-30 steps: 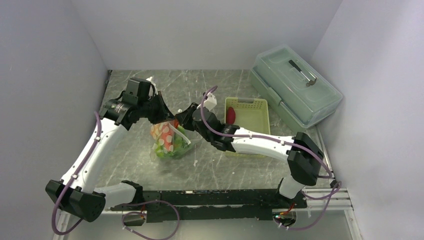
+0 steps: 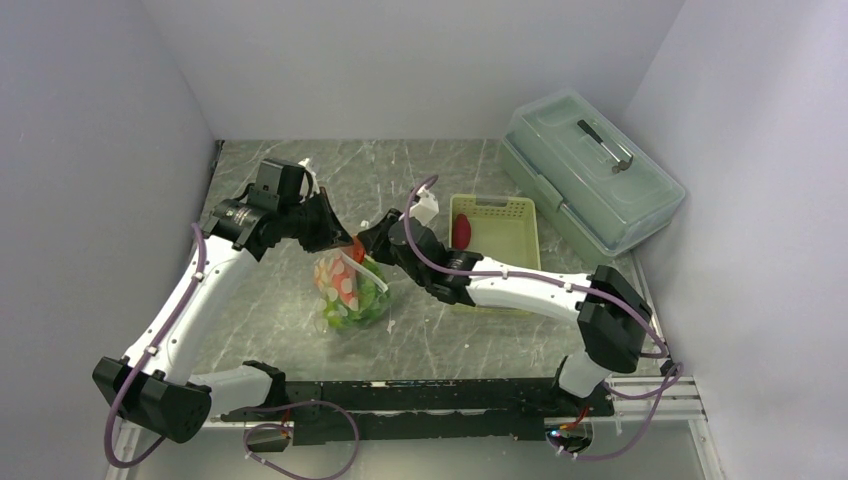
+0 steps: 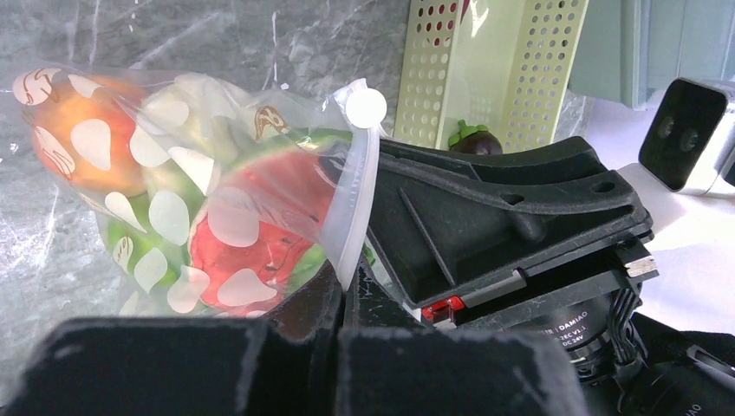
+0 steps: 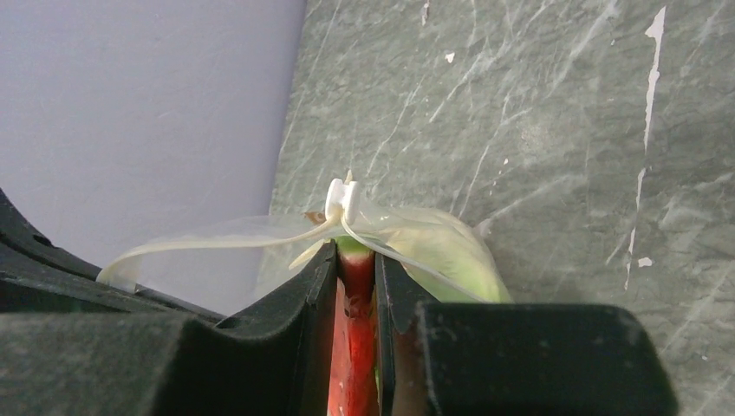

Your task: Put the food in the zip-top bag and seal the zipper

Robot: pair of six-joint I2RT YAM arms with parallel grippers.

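Observation:
The clear bag with white dots (image 2: 345,295) hangs with its white zipper strip (image 3: 354,208) and round white slider (image 3: 366,108) at the mouth. My left gripper is shut on one end of the zipper edge. Inside the bag are a red watermelon slice with green rind (image 3: 290,178), an orange-red round food (image 3: 91,117) and pale and green pieces. My right gripper reaches into the mouth, its fingers shut on the watermelon slice. In the right wrist view, the mouth's rims part around these fingers from the slider (image 4: 342,199).
A pale green perforated basket (image 2: 525,215) stands to the right, with a red oblong food (image 2: 461,232) and a dark purple food (image 3: 477,141) in it. Behind it sits a lidded translucent green case (image 2: 590,170). Bare marble-patterned table (image 2: 430,345) lies in front.
The bag's lower part swings slightly right in the top view. My right arm has shifted a little right. Both grips look unchanged.

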